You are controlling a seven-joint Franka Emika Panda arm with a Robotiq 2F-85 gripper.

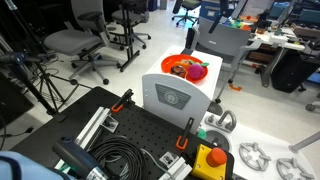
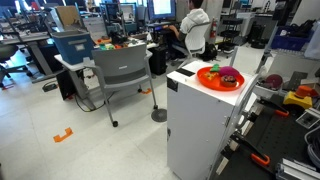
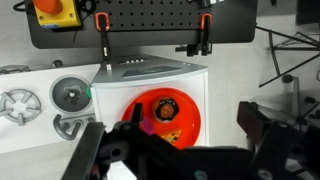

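Note:
A red-orange plate (image 1: 166,68) rests on the white counter behind a grey upright panel (image 1: 172,97). On it sit a magenta rounded item (image 1: 197,72) and some smaller brown and green pieces. From above, the plate (image 3: 191,112) carries a dark round item (image 3: 166,108) with a brown centre, while part of the magenta item (image 3: 148,127) shows at its left. My gripper is open above the plate, its dark fingers spread to either side with nothing held. In the second exterior view, the plate (image 2: 204,82) stands on top of a white cabinet.
A small sink (image 3: 70,94) with a faucet and stove burners (image 3: 18,106) lie beside the plate. The yellow box with a red button (image 1: 212,158) stands near the black perforated base. Coiled black cable (image 1: 118,157) occupies the front. Chairs stand behind.

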